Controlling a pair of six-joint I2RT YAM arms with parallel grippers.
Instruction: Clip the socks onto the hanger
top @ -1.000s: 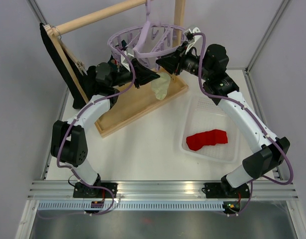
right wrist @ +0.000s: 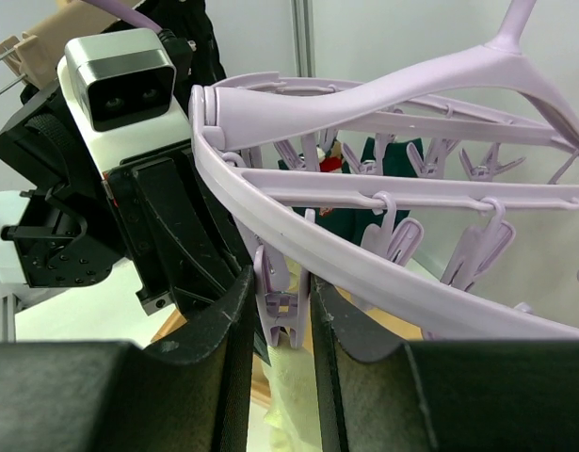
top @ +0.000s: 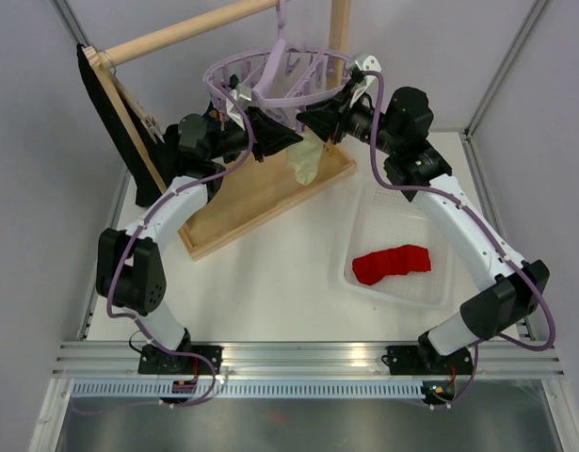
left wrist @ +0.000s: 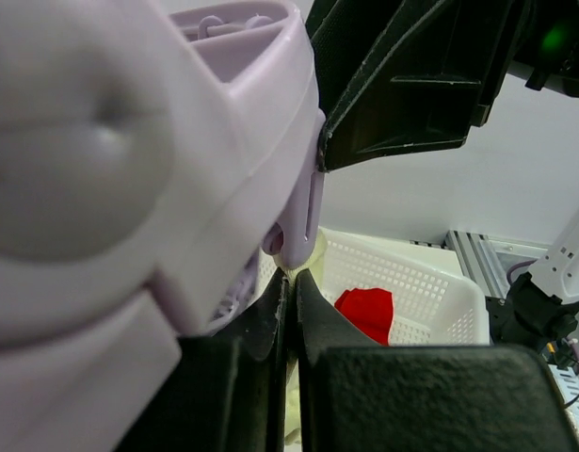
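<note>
A lilac round hanger [top: 276,97] with clips hangs from the wooden rack. At its near rim, my right gripper [top: 303,117] is shut on one lilac clip [right wrist: 273,306], squeezing its handles. The pale yellow sock [top: 306,162] dangles right below this clip, its top edge pinched in my left gripper, which is shut. In the left wrist view the sock's top meets the clip's lower end; whether the cloth lies between the clip's jaws cannot be told. A red sock [top: 393,265] lies in the white basket [top: 350,273].
Dark green cloth [right wrist: 394,160] hangs at the hanger's far side, partly hidden. Other lilac clips [right wrist: 479,250] line the rim. The wooden rack base [top: 237,221] lies underneath, and the front middle of the table is bare.
Both arms are almost still and both grippers stay shut. The pale sock's hanging end has shifted very slightly to the right.
</note>
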